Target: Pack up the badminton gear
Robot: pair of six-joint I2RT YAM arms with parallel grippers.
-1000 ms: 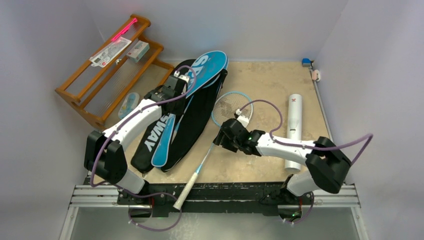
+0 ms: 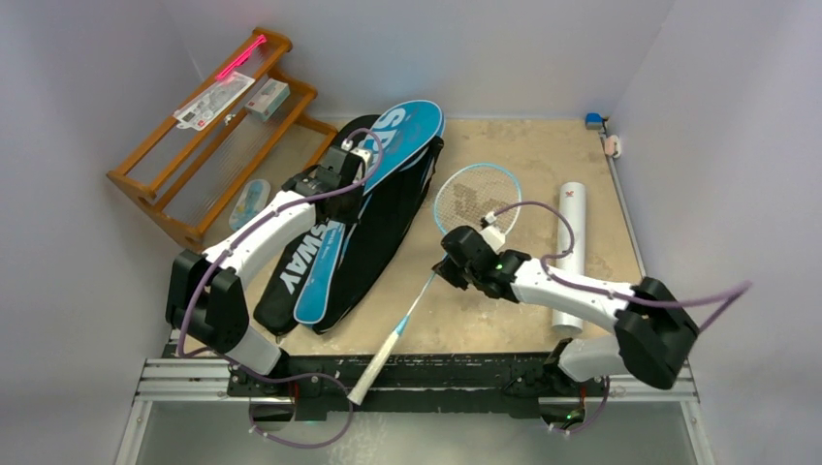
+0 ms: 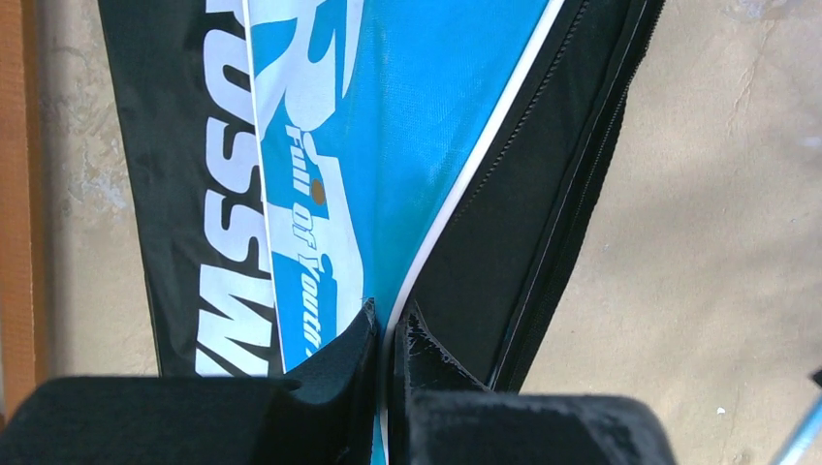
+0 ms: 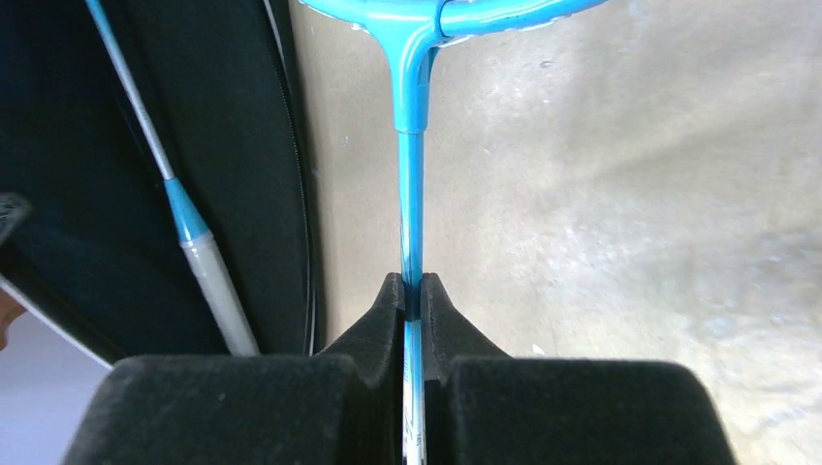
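Note:
The black badminton bag (image 2: 388, 257) lies unzipped left of centre, its blue flap (image 3: 436, 87) folded back. My left gripper is shut on the flap's white-trimmed edge. A second racket's pale handle (image 4: 218, 281) lies inside the bag in the right wrist view. My right gripper is shut on the blue shaft (image 4: 411, 194) of a loose racket (image 2: 376, 368), to the right of the bag. In the top view, that racket's head points toward the back and its handle reaches over the front edge. The right arm covers part of its shaft.
A white tube (image 2: 572, 228) lies on the right side of the floor. At the back left stands a wooden rack (image 2: 155, 194) holding a small box (image 2: 267, 99). A blue-and-white pack (image 2: 250, 203) lies by it. Bare floor lies between the racket and tube.
The right gripper closed around the racket's shaft, and the racket shifted right and slightly toward the back.

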